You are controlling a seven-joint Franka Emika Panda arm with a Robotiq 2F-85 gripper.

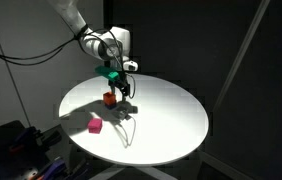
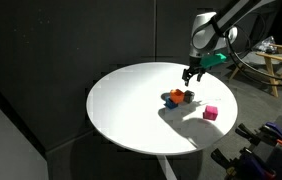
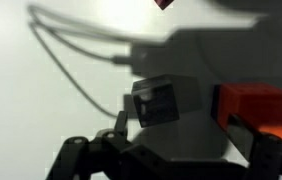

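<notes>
My gripper [image 1: 124,90] hangs above the far-left part of the round white table, pointing down. In the wrist view its fingers stand wide apart, with no object held. A small dark block [image 3: 155,104] lies on the table below, ahead of the fingertips and nearer the left one. To its right in that view is a red-orange block [image 3: 261,106], partly covered by the right finger. Exterior view 2 shows the dark block [image 2: 189,96] beside the orange block [image 2: 178,97], with something blue [image 2: 171,103] close by. A pink cube [image 1: 95,126] rests nearer the front.
The white table [image 1: 171,115] is bare across its right side in exterior view 1. Cables hang from the arm [image 1: 119,45]. A wooden chair [image 2: 266,60] stands behind the table in exterior view 2.
</notes>
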